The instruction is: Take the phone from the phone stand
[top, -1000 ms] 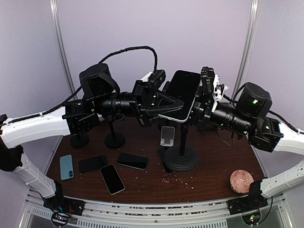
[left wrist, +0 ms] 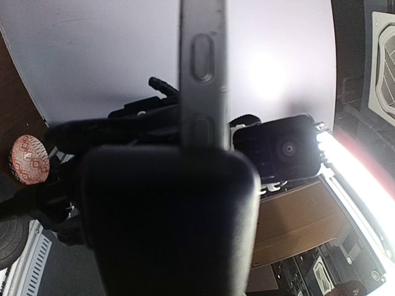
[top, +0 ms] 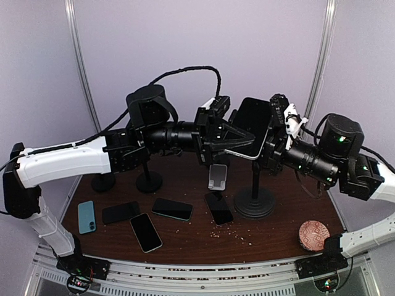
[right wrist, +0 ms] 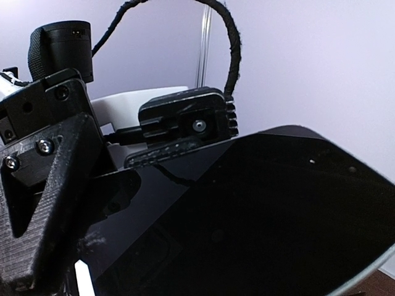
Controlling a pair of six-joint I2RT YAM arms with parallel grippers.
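The phone [top: 252, 120] leans, screen forward, at the head of the stand, whose round base [top: 254, 202] hangs in the air above the table. From the left, my left gripper [top: 237, 139] is shut on the phone's lower left side, one finger across the screen. The phone's edge with side buttons [left wrist: 202, 68] fills the middle of the left wrist view. At the right, my right gripper [top: 269, 154] reaches behind the phone and appears shut on the phone stand; its fingertips are hidden. The dark screen [right wrist: 247, 209] covers much of the right wrist view.
Several other phones lie on the table, including a blue one [top: 86, 217] and a black one [top: 218, 208] beside the stand base. Empty stands [top: 149, 181] stand at the back left. A patterned red bowl [top: 313, 235] sits at the front right.
Both arms have shifted right, carrying the phone with them. The stand base has moved right too, exposing more of the black phone beside it. The screen's tilt has changed slightly.
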